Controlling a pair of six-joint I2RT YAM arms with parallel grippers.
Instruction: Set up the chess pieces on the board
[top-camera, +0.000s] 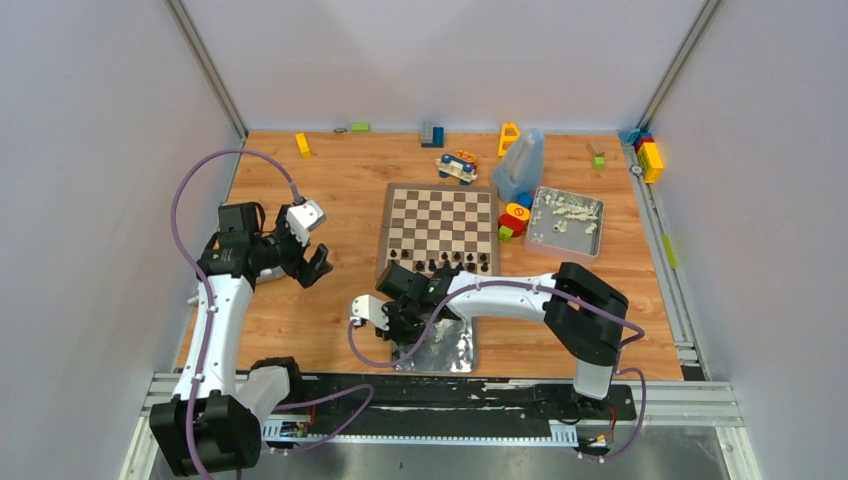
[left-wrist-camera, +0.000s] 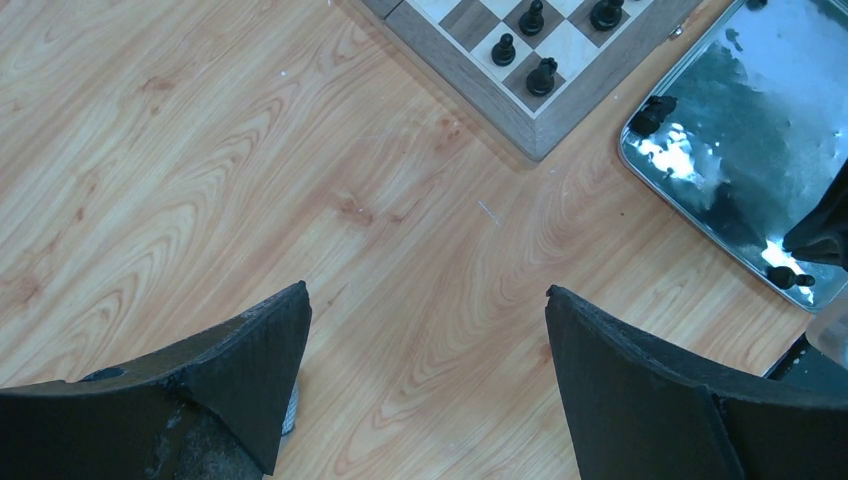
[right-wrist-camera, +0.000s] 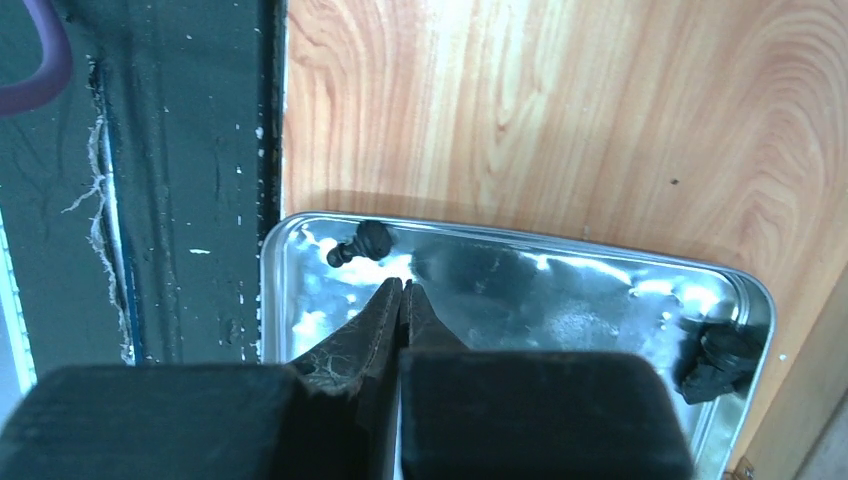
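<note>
The chessboard (top-camera: 441, 215) has black pieces along its near rows. Below it lies a metal tray (top-camera: 450, 349), partly hidden by the right arm. My right gripper is shut over that tray, nothing showing between its fingertips; a black pawn (right-wrist-camera: 372, 240) lies just beyond them, and a dark piece (right-wrist-camera: 727, 355) lies at the other end. My left gripper stands open over bare table left of the board, empty. A box of white pieces (top-camera: 565, 238) stands right of the board.
Toy bricks (top-camera: 515, 218) and a bluish translucent object (top-camera: 518, 167) stand between board and box. A toy car (top-camera: 456, 168) is behind the board. The table's left part is clear.
</note>
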